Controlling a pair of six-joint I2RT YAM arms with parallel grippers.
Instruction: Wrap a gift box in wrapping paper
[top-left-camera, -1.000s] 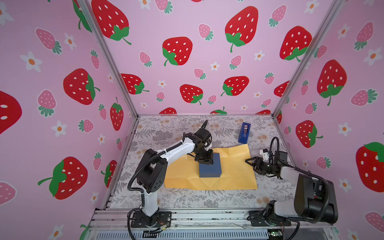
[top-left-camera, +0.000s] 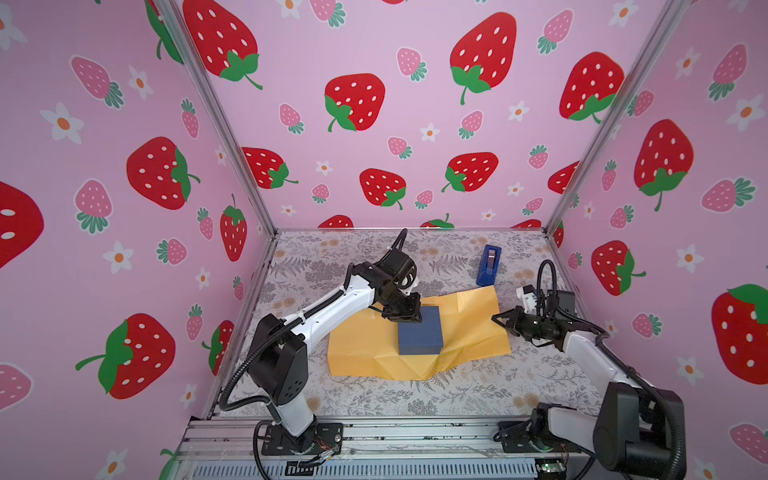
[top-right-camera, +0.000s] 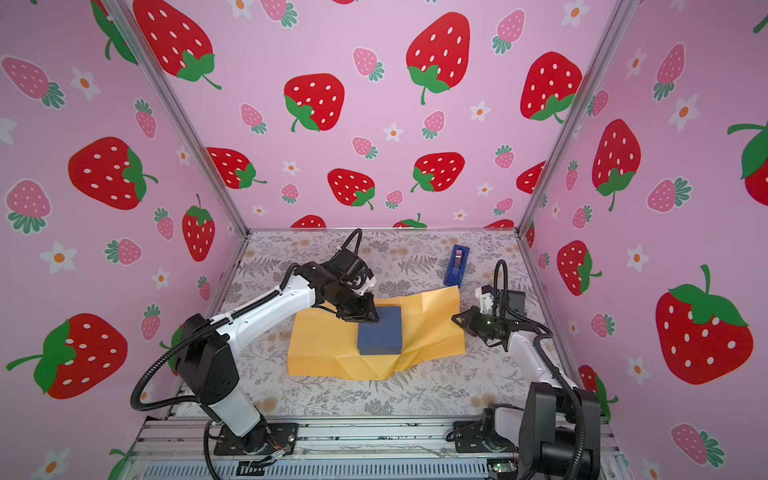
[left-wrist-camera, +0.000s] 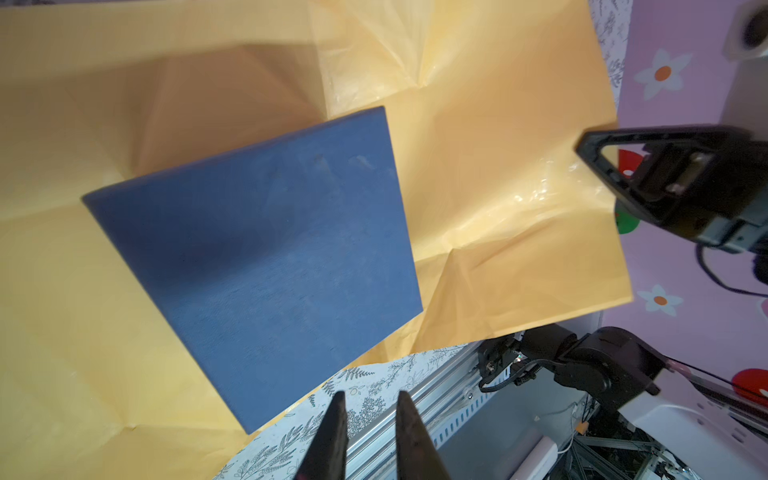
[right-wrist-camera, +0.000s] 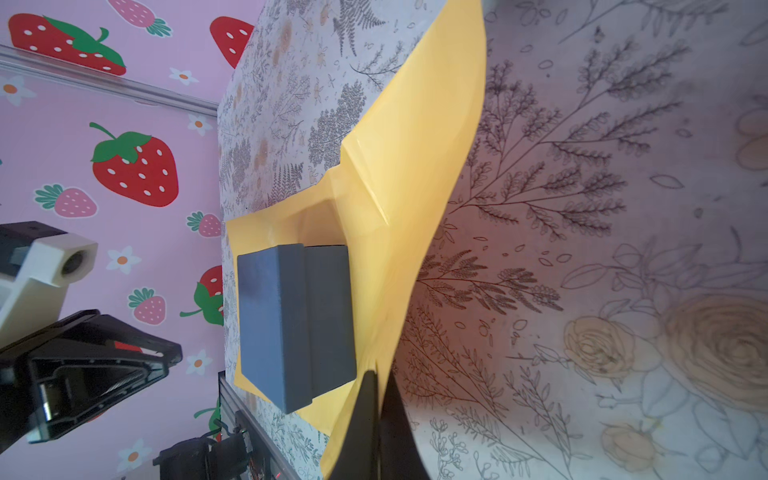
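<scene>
A dark blue gift box (top-left-camera: 421, 329) lies flat on the yellow wrapping paper (top-left-camera: 468, 320), its top uncovered. The paper's right side is lifted and curved in the right wrist view, where my right gripper is shut on its edge. My left gripper (top-left-camera: 417, 317) hovers over the box's back left corner. In the left wrist view, the two left fingers (left-wrist-camera: 335, 436) stand a narrow gap apart, with nothing visible between them and the box (left-wrist-camera: 264, 264) clear of them.
A blue tape holder (top-left-camera: 489, 265) lies behind the paper, towards the back right. Patterned table (top-left-camera: 320, 248) is otherwise free along the back, and a bare strip runs in front of the paper. Pink walls close in the sides and back.
My left gripper has come off the box, moving slightly up and left. The paper's front right corner has risen with my right gripper, which has shifted little. The box stays put.
</scene>
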